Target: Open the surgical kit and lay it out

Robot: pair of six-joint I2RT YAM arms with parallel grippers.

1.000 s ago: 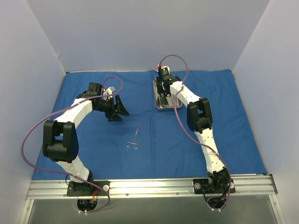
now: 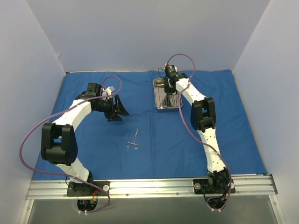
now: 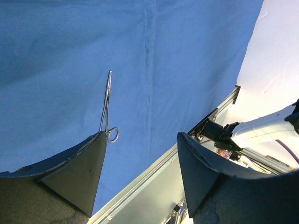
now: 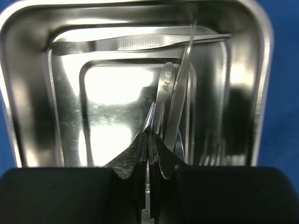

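Observation:
A steel tray [image 2: 160, 105] holds several metal instruments at the back of the blue cloth. Inside it, in the right wrist view, ridged tweezers [image 4: 140, 42] lie across the far end, and a flat handle [image 4: 164, 86] lies beside a slim blade-like instrument [image 4: 177, 100]. My right gripper points down into the tray, shut, its fingertips by a thin pair of metal tips [image 4: 150, 114]; whether it grips them is unclear. Scissor-like forceps [image 3: 107, 105] rest on the cloth. Above the cloth, left of the tray, my left gripper is open and empty.
Blue cloth [image 2: 224, 130] covers the table, with wide clear areas at right and front centre. Grey walls [image 2: 149, 32] close off the back and sides. A metal rail [image 2: 149, 183] runs along the front. Purple cables [image 2: 46, 119] loop over both arms.
Over the tray, my right gripper moved slightly to the right. The left arm has barely moved, and the forceps on the cloth lie where they were.

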